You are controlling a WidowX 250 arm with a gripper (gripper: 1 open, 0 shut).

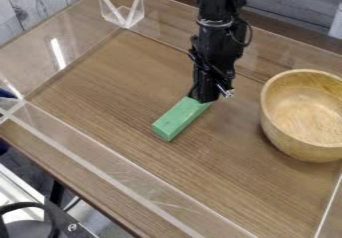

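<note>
The black arm reaches down from the top centre, and its gripper (pixel 206 92) is low over the upper end of a green block (pixel 181 118). The block lies diagonally on the wooden table (pixel 120 152). The gripper looks shut; whether it touches the block cannot be told, as its fingertips are dark and overlap the block's end.
A wooden bowl (pixel 299 116) stands to the right of the gripper. A white wire-like holder (pixel 123 10) is at the back left. The table's left edge has clear plastic along it, with black cables at the lower left. The front and left middle are clear.
</note>
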